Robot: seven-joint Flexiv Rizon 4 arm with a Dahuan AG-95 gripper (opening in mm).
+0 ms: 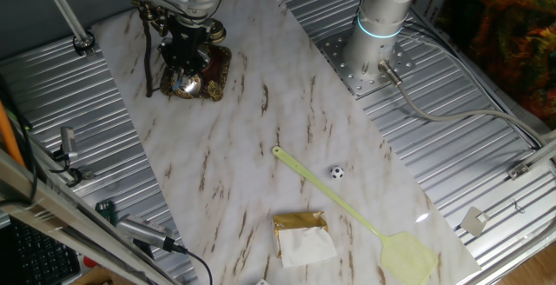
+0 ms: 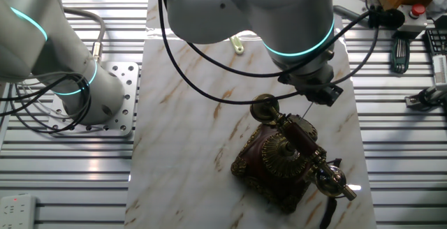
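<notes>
An ornate antique-style telephone (image 2: 279, 152), dark red-brown with gold trim, stands at one end of the marbled tabletop. Its handset (image 2: 302, 142) lies across the top, over the round dial. Exterior view 1 shows the telephone base (image 1: 219, 69) partly covered by the arm. My gripper (image 1: 182, 72) points down over the telephone there, dark against dark parts, so the spacing of its fingers is unclear. From exterior view 2, the gripper (image 2: 320, 93) is at the far side of the telephone, mostly behind the arm and cables; whether it touches anything cannot be made out.
A pale green fly swatter (image 1: 347, 207) lies diagonally across the table. Beside it are a small black-and-white ball (image 1: 337, 172) and a gold-and-white packet (image 1: 304, 240). The table between the telephone and the swatter is clear. The base of my arm (image 1: 382, 24) stands on a plate beside the table.
</notes>
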